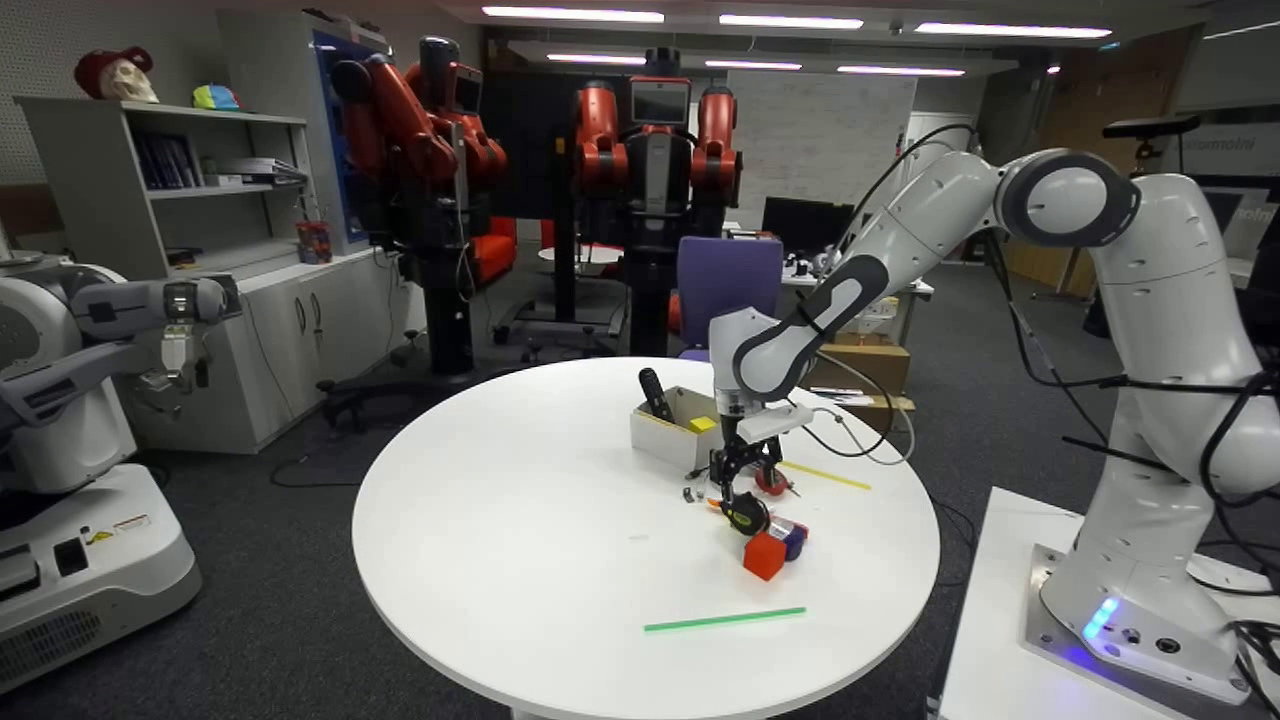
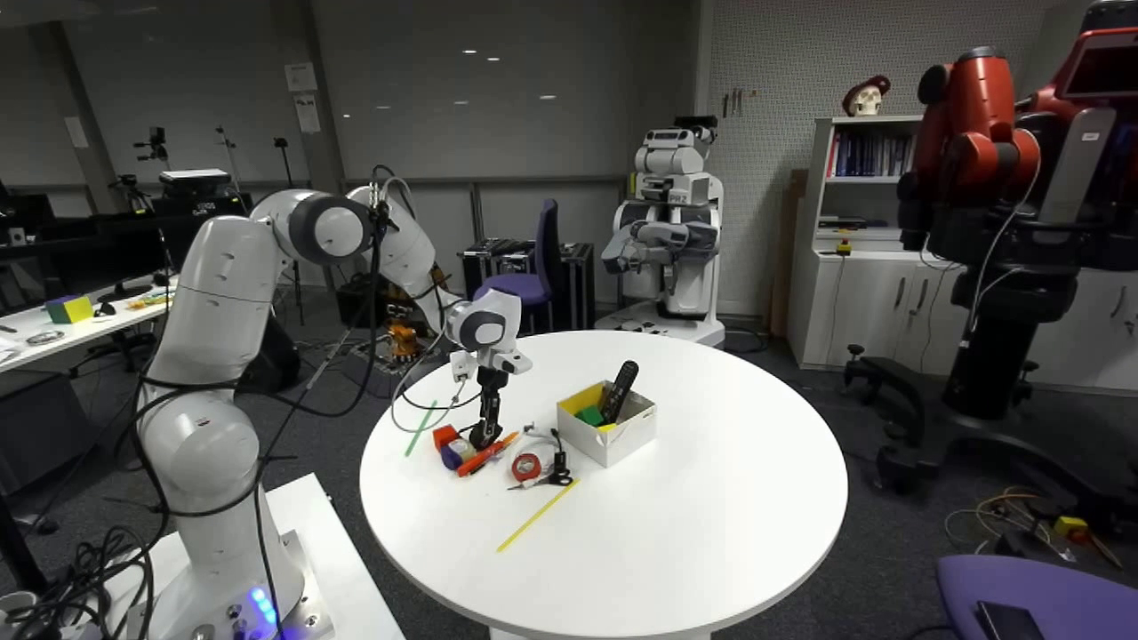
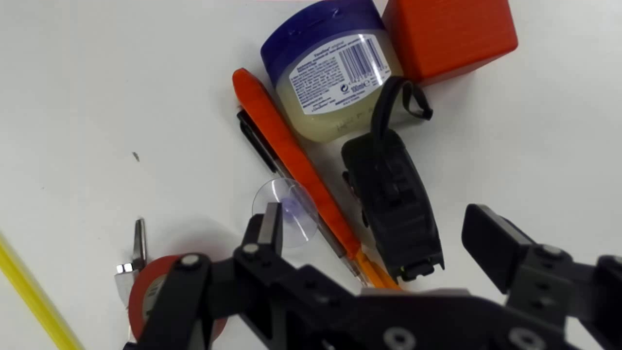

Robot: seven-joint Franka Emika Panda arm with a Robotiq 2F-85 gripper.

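Note:
My open gripper is low over the cluttered side of the round white table, pointing down. In the wrist view a black tape measure (image 3: 396,204) with a wrist strap lies in the space between the two spread fingers, nearer the middle than either side; contact does not show. Left of it run an orange cutter (image 3: 297,163) and a pen (image 3: 256,143). A clear suction disc (image 3: 291,224) sits by the left fingertip. Beyond are a blue-lidded Vaseline jar (image 3: 344,73) and a red cube (image 3: 452,38). From outside, the gripper (image 1: 746,474) partly covers this group.
A white box (image 2: 613,439) holding a black remote-like object (image 2: 619,390) and coloured blocks stands near the arm. Red tape (image 2: 525,466), scissors (image 2: 549,480), a yellow stick (image 2: 539,514) and a green stick (image 1: 725,619) lie around. Much of the tabletop (image 1: 504,516) is clear.

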